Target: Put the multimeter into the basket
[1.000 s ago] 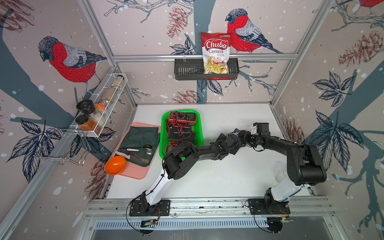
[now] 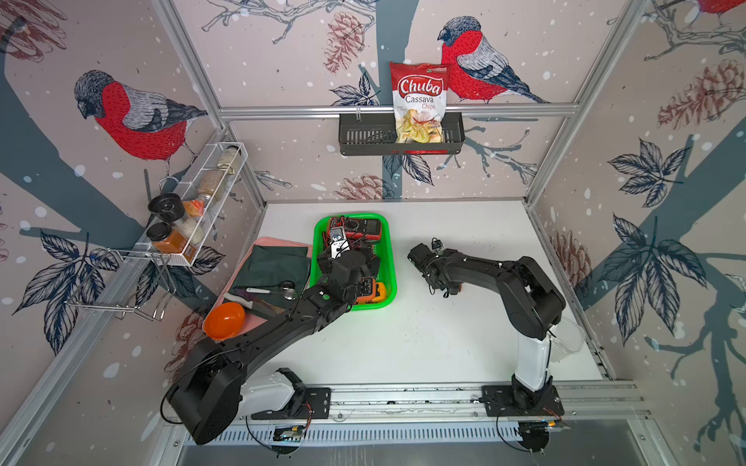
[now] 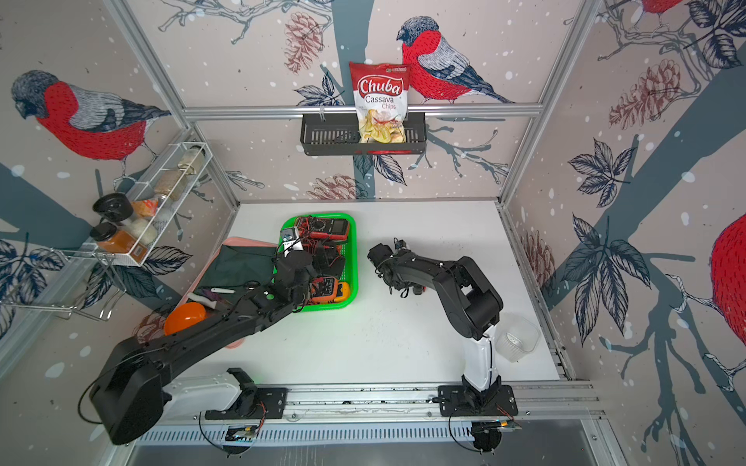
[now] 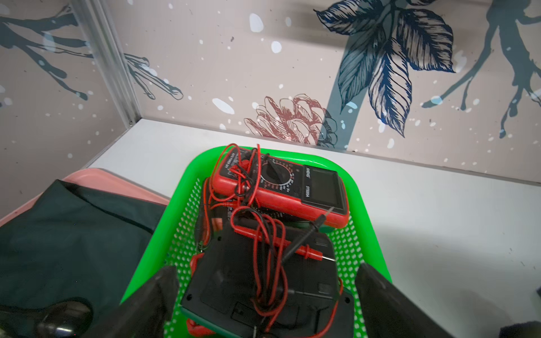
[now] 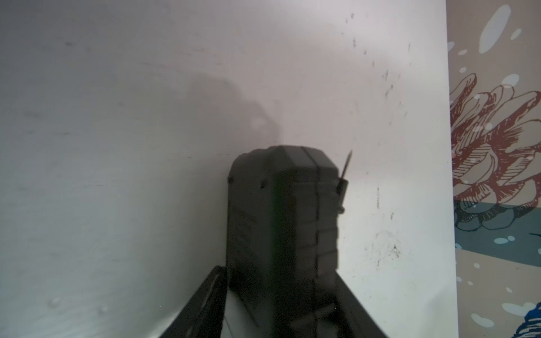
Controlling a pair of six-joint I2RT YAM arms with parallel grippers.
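The green basket (image 4: 143, 264) holds several red-and-black multimeters (image 4: 281, 180) with coiled leads. My left gripper hangs open over it in the left wrist view, its fingers either side of a dark multimeter back lying in the basket. In the right wrist view a dark multimeter (image 5: 265, 225) stands on edge on the white table, between the fingertips of my part-open right gripper; whether they grip it cannot be told. In the top views the right arm largely hides it.
A pink tray with dark cloth (image 2: 268, 264), utensils and an orange bowl (image 2: 225, 318) is left of the basket. A clear container (image 3: 516, 339) stands at the front right. The table's back right and front middle are clear.
My left arm has swung left from the table's middle to over the basket. My right arm has moved left from the right side toward the middle.
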